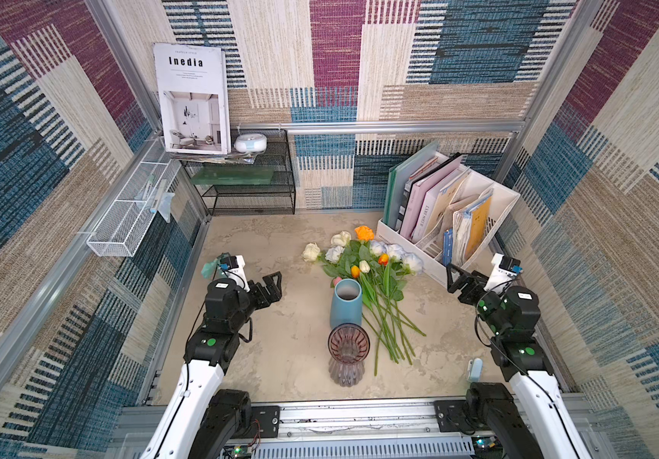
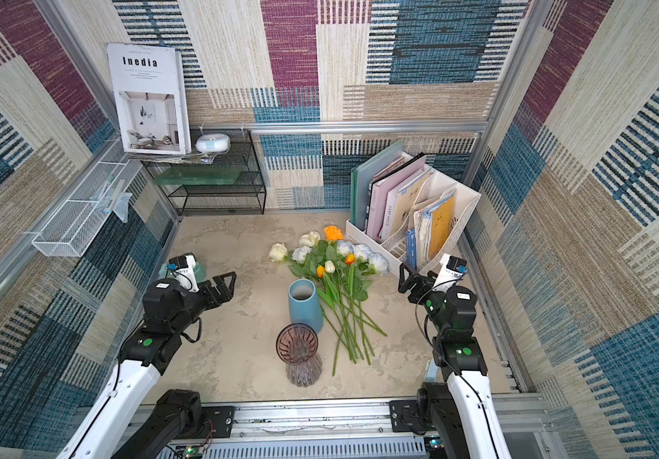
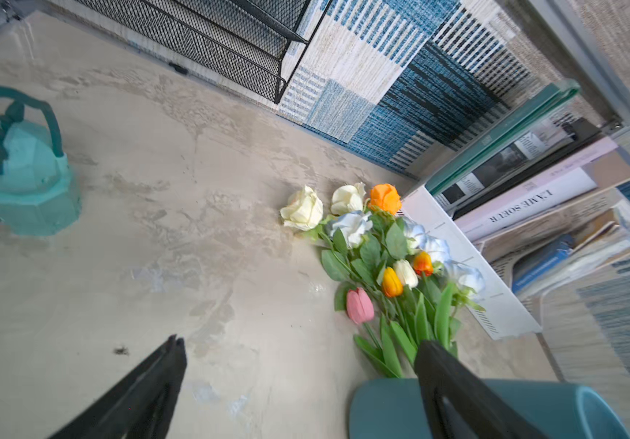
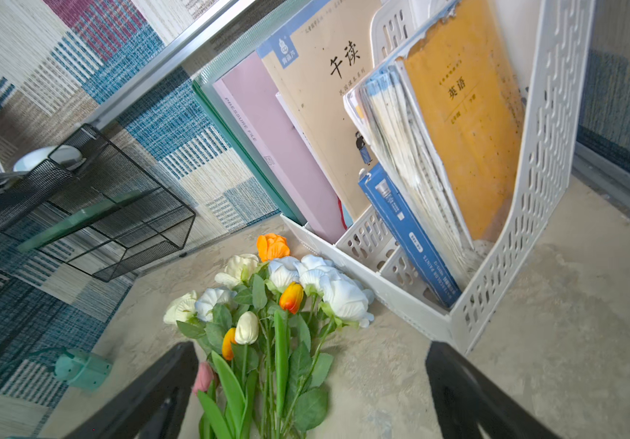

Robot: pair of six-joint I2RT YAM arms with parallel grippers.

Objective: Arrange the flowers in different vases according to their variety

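Observation:
A pile of white, pale blue and orange roses (image 1: 364, 233) and orange, white and pink tulips (image 3: 359, 306) lies mid-table, stems toward the front. Just left of the stems stand a blue vase (image 1: 346, 310) and, in front of it, a ribbed purple glass vase (image 1: 347, 359). My left gripper (image 1: 268, 287) is open above the table left of the vases, with nothing between its fingers. My right gripper (image 1: 459, 284) is open right of the flowers, near the file holder, also empty.
A white file holder (image 4: 468, 307) with books is at the back right, a black mesh rack (image 1: 287, 191) at the back left. A teal watering can (image 3: 26, 183) stands at the left. The table's left half is mostly clear.

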